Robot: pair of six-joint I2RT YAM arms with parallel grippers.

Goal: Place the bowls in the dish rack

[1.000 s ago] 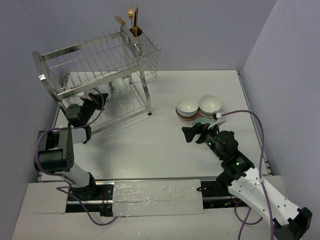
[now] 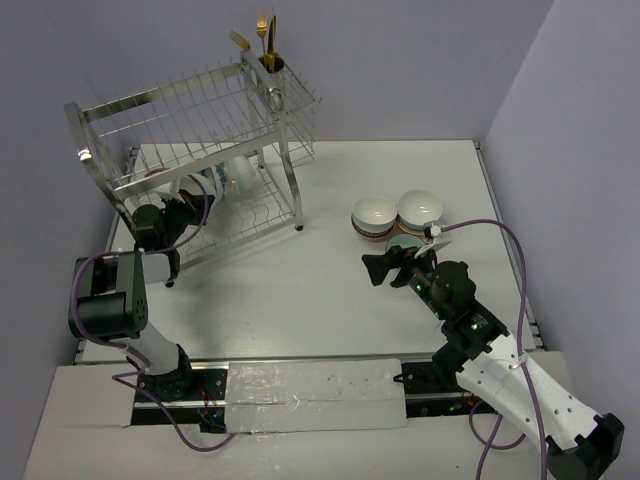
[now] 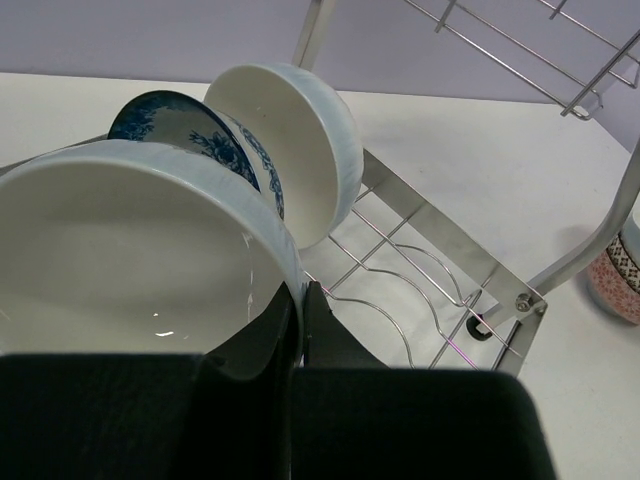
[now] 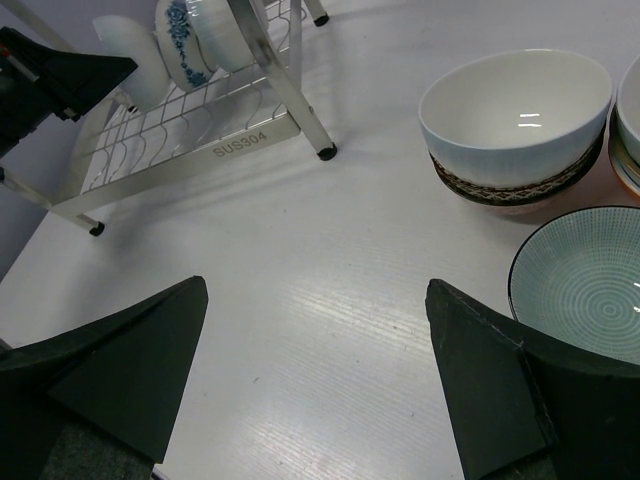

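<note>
In the left wrist view my left gripper is shut on the rim of a white bowl (image 3: pixel 130 250), which stands tilted on its side at the lower tier of the dish rack (image 3: pixel 440 230). Behind it, on the same tier, lean a blue-patterned bowl (image 3: pixel 190 130) and a pale bowl (image 3: pixel 290 140), both on edge. Whether the held bowl rests on the wires is hidden. My right gripper hangs open over the table, empty. Just behind it are stacked white bowls (image 4: pixel 515 110) and a green ribbed bowl (image 4: pixel 590 285).
The rack's upper tier (image 2: pixel 190 110) overhangs my left gripper, with a sloping metal leg (image 2: pixel 290 175) at the right end. A holder with golden cutlery (image 2: pixel 268 55) sits at the rack's back. Bare table (image 2: pixel 270 290) lies between the arms.
My left gripper has shifted very slightly within the lower tier, still at the bowl. The right arm looks almost unmoved.
</note>
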